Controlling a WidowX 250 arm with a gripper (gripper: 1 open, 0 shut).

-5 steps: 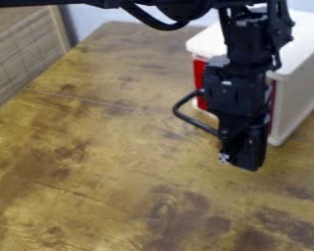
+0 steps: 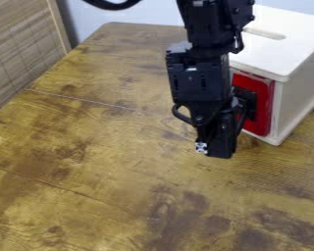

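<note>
My black gripper hangs in the middle-right of the camera view, pointing down over the wooden table, in front of a white box with a red front. The arm and gripper hide much of the red front. A small silver piece shows at the gripper's lower tip. Whether the fingers are open or shut is unclear.
The wooden table is clear to the left and in front. A woven mat-like panel is at the upper left, and a pale wall or surface lies behind the table.
The arm and gripper have moved left across the box's front over the last second, uncovering more of the box's right side and part of the red front there.
</note>
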